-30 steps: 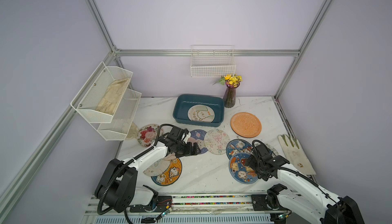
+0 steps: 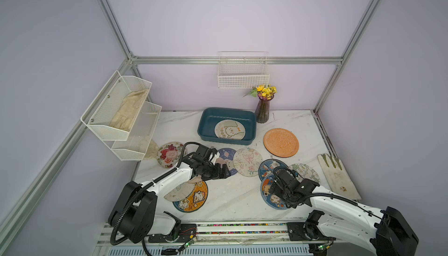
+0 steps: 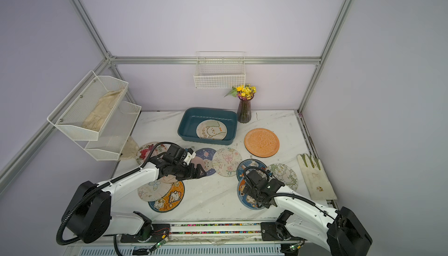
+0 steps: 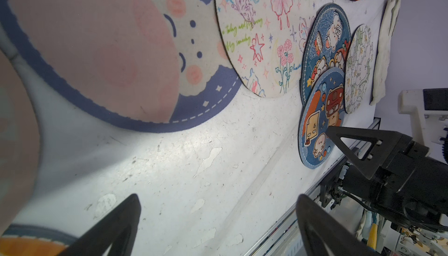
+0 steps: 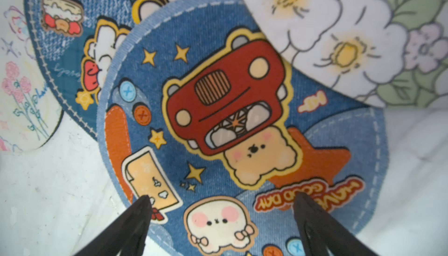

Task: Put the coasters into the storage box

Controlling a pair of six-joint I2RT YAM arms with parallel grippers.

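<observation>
A teal storage box at the back holds one cream bear coaster. My left gripper stands open above the pink-and-blue coaster at left-centre, beside a butterfly coaster. My right gripper hovers open low over a blue denim coaster with a red car and bear, which overlaps a second denim coaster. A white flower coaster lies beside them. More coasters lie at the left, including an orange cartoon one and a red rose one.
A vase of flowers stands right of the box. An orange disc lies at the back right, a glove-like cloth at the right edge. White wire racks hang on the left wall. Bare table shows at front centre.
My right gripper has moved leftward and slightly toward the front, now further over the front denim coaster. The left arm shows no visible change.
</observation>
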